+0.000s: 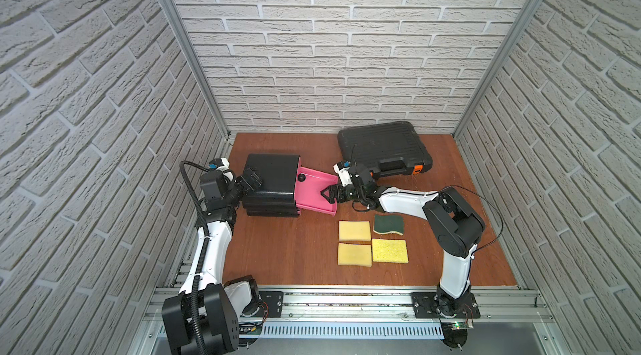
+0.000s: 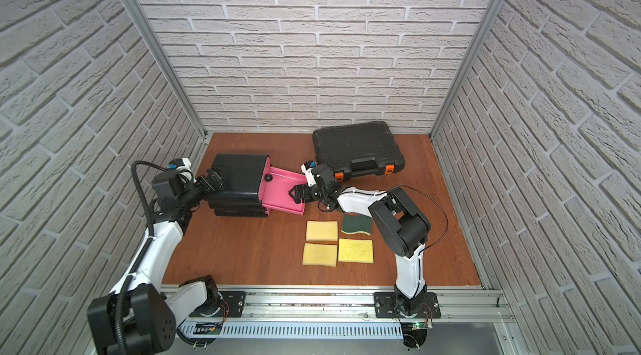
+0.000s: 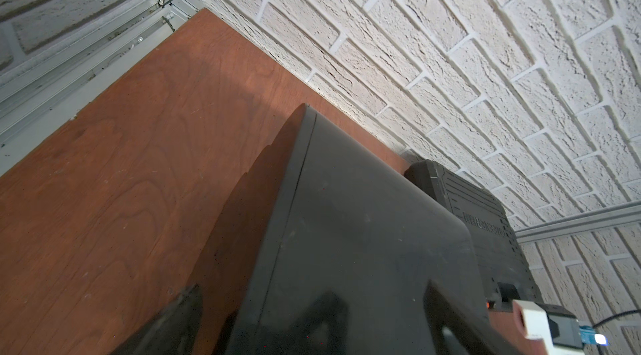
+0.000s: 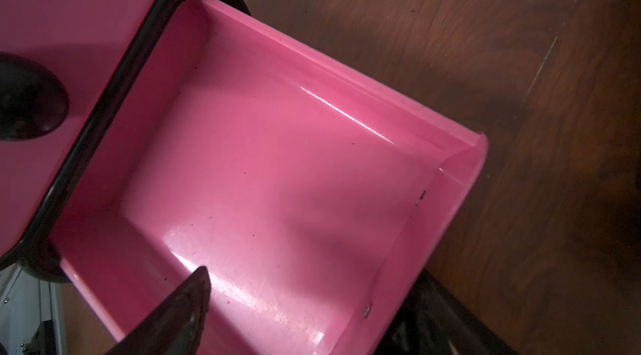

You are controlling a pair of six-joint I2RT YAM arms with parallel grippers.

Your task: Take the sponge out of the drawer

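The pink drawer is pulled out of the dark cabinet and looks empty in the right wrist view, apart from small specks. My right gripper is open at the drawer's outer end, one finger over the inside and the other beyond the front wall. At the cabinet's left end, my left gripper stands open, its fingers spread over the cabinet's top, nothing held. Several sponges lie on the table in front: yellow ones and a green-topped one.
A black case with orange latches lies at the back right, close behind my right arm. Above the open drawer, a shut pink drawer front has a black knob. The table's front left is clear.
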